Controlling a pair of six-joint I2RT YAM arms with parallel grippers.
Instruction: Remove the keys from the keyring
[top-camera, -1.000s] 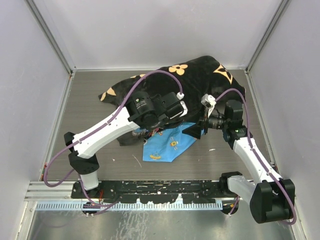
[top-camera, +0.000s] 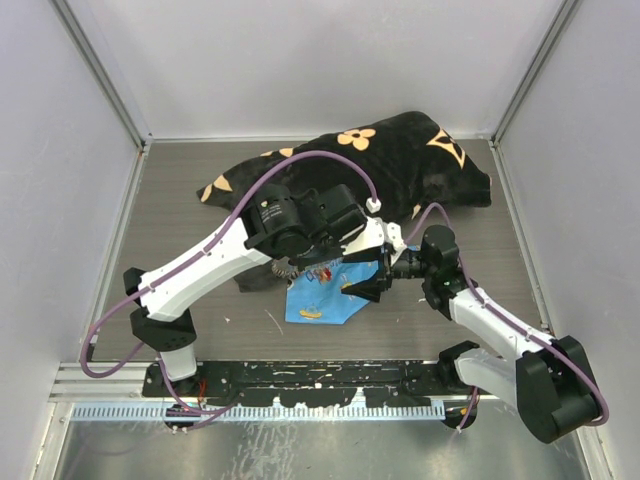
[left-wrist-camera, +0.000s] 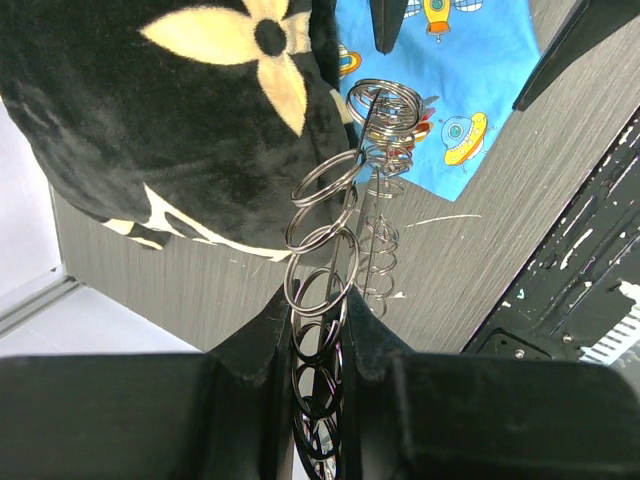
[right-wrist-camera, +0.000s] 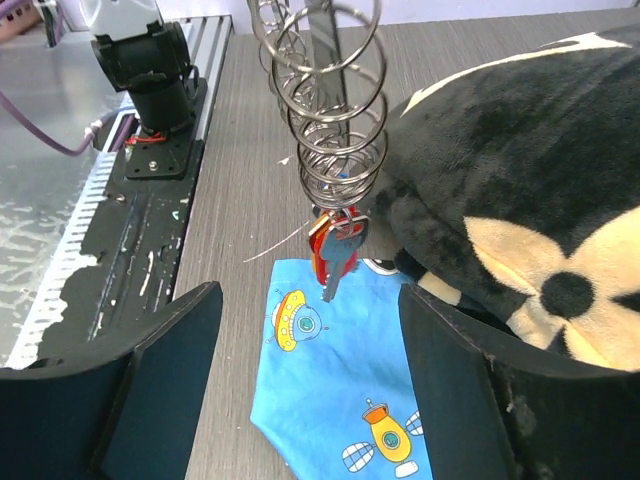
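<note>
My left gripper is shut on a long keyring string of several metal rings, which dangles in front of it. In the right wrist view the rings hang down, with a cluster of keys, silver and red, at the bottom. My right gripper stands open just beside the keys, its fingertips either side below them, with nothing between them. In the top view both grippers meet over the blue cloth.
A blue cloth with spaceship prints lies on the table. A dark plush blanket with cream flowers fills the back. Bare table shows at the sides; a metal rail runs along the front.
My right gripper has moved left and toward the front, closer to the keys. The left gripper has shifted slightly to the right with the rings.
</note>
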